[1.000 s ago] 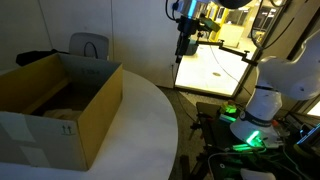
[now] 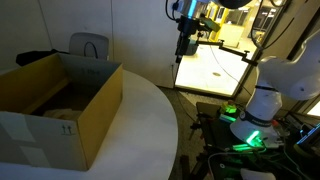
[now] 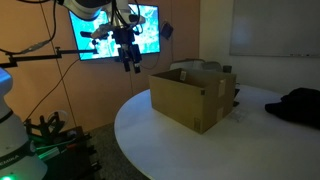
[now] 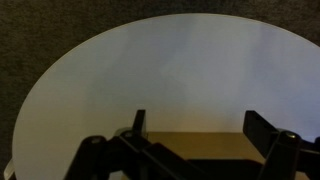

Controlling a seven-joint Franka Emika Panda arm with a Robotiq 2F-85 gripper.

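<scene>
A large open cardboard box (image 2: 62,110) stands on the white table (image 2: 140,130), filling its left side in exterior view 1. Something brown lies inside it, though what it is cannot be told. High above the table's edge, clear of the box, hangs my gripper (image 2: 180,58). In exterior view 2 the gripper (image 3: 132,66) is to the left of the box (image 3: 200,98). The wrist view has the gripper with its two dark fingers wide apart; it is open and empty. A strip of the box (image 4: 200,145) shows below and between them.
The table's rounded end is bare beside the box. A dark cloth-like heap (image 3: 296,103) lies at the table's far side in exterior view 2. A chair (image 2: 90,45) stands behind the table, and a lit screen (image 3: 110,34) hangs on the wall.
</scene>
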